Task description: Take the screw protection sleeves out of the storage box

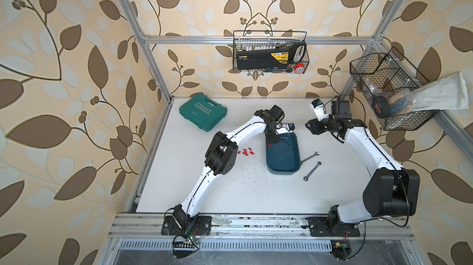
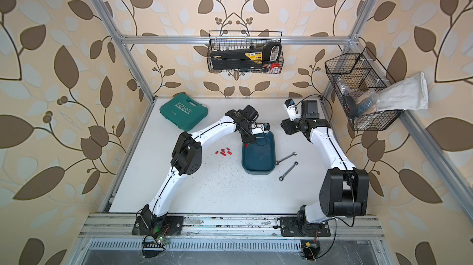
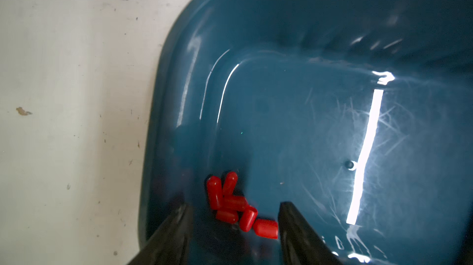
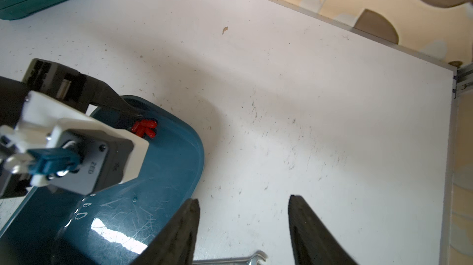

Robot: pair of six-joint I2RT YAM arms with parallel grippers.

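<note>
Several red sleeves (image 3: 234,202) lie clustered in a corner of the dark teal storage box (image 1: 282,161). My left gripper is over that corner, fingers apart at the cluster's near side, with nothing clearly held. Other red sleeves (image 1: 245,151) lie loose on the table left of the box. My right gripper stands open and empty above the table, to the right of the box.
A green case (image 1: 202,111) lies at the back left. Two wrenches (image 2: 288,171) lie right of the box. Wire baskets (image 1: 270,58) hang at the back and right. The front of the table is mostly clear.
</note>
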